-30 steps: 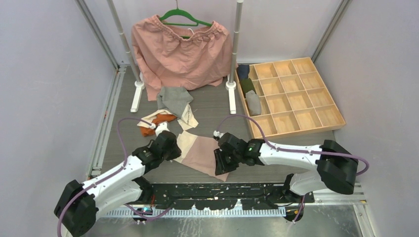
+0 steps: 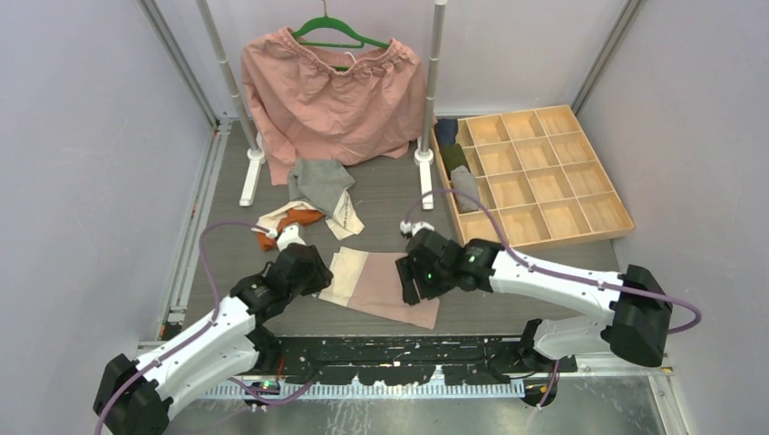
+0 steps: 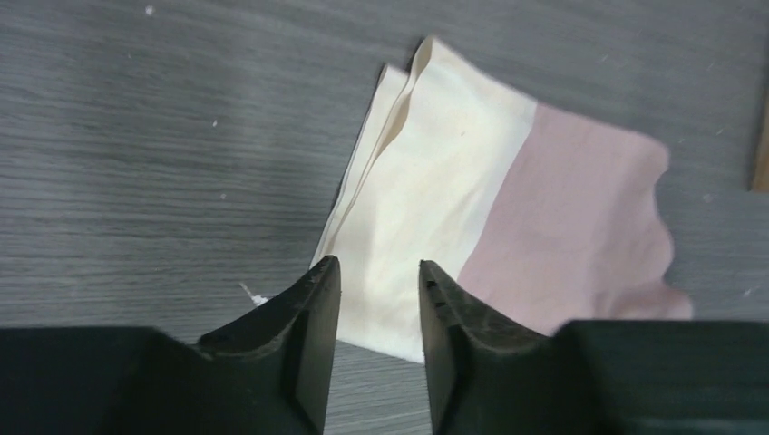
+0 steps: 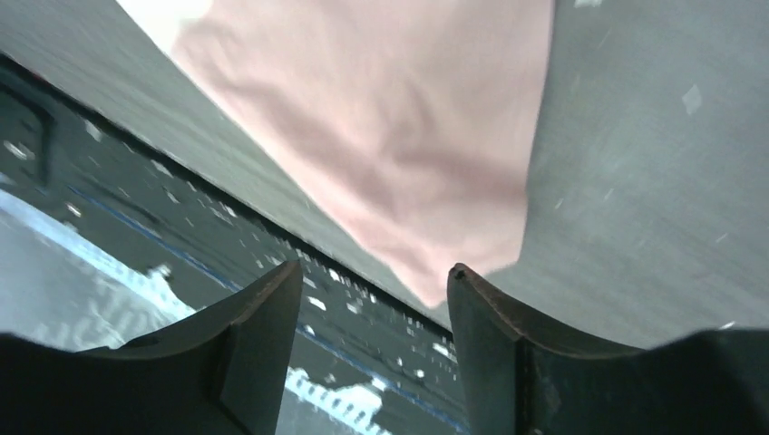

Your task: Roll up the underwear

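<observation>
The underwear (image 2: 376, 288) lies flattened and folded on the dark table in front of me, its cream waistband (image 2: 345, 274) to the left and its dusty pink body to the right. In the left wrist view the cream band (image 3: 435, 154) shows layered edges, and my left gripper is parted over its near corner with no cloth visibly pinched. In the right wrist view the pink cloth (image 4: 390, 118) narrows to a near corner just beyond the fingertips of my right gripper. That gripper is open, with nothing held between its fingers.
Loose garments, grey (image 2: 319, 186) and rust (image 2: 292, 222), lie behind the underwear. A wooden divided box (image 2: 580, 234) stands at the back right, rolled items in its left column. Pink shorts (image 2: 340, 100) hang at the back.
My right gripper has moved back from the front edge. The left one shifted slightly leftward. The cloth's right part now reaches farther right.
</observation>
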